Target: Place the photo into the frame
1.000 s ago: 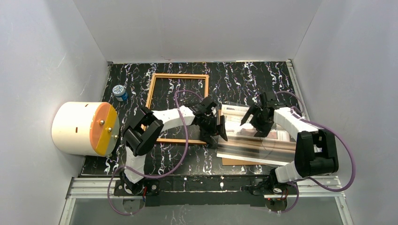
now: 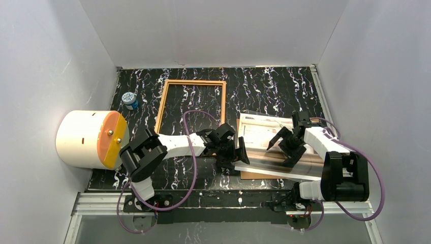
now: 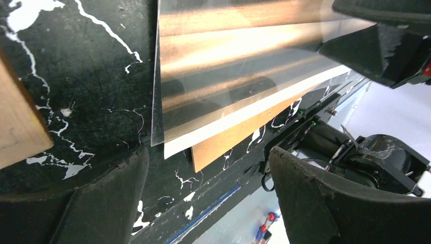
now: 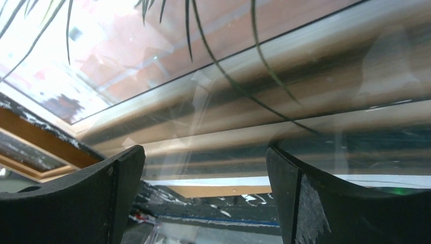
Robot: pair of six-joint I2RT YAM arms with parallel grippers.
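The wooden frame (image 2: 194, 82), an empty rectangle, lies flat on the left half of the table. On the right lies a stack: a brown backing board (image 2: 259, 176) at the bottom, the photo (image 2: 254, 127) over it, and a clear sheet (image 3: 158, 109) on top whose left edge overhangs the photo slightly. At the stack's left front corner my left gripper (image 2: 242, 155) is open, its fingers (image 3: 109, 188) apart with nothing between them. Above the photo's right half, my right gripper (image 2: 280, 150) is open and empty; its fingers (image 4: 124, 178) hang over the striped lower part of the picture.
A small blue-and-white jar (image 2: 129, 100) stands at the far left. A large white-and-orange cylinder (image 2: 86, 138) is mounted at the left wall. Bare marble table (image 2: 254, 89) stretches behind the stack. Purple hoses loop from both arms.
Both grippers have come toward the table's front edge, the left one to the stack's front corner. The right one shifted right and toward the front. The frame and stack look unmoved.
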